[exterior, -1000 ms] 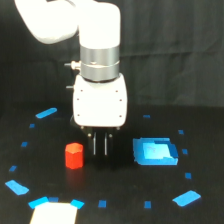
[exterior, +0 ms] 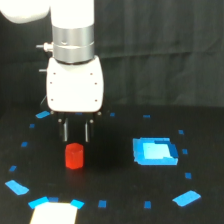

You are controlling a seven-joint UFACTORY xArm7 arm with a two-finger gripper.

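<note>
On the dark table at left stands a red block (exterior: 74, 157). Directly above it in the picture, my gripper (exterior: 76, 135) points downward, its two dark fingers spread apart. Nothing shows between them. The fingertips reach about to the block's top edge; whether they touch it or flank it cannot be told from this single view.
To the right lies a blue-bordered square (exterior: 155, 151) with a pale centre. A pale square (exterior: 53, 213) sits at the front left edge. Blue tape strips (exterior: 186, 198) and small blue marks are scattered around. Between block and blue-bordered square the table is clear.
My gripper has moved left, from between the red block and the blue-bordered square to over the block. Its fingers look wider apart. The block has stayed in place.
</note>
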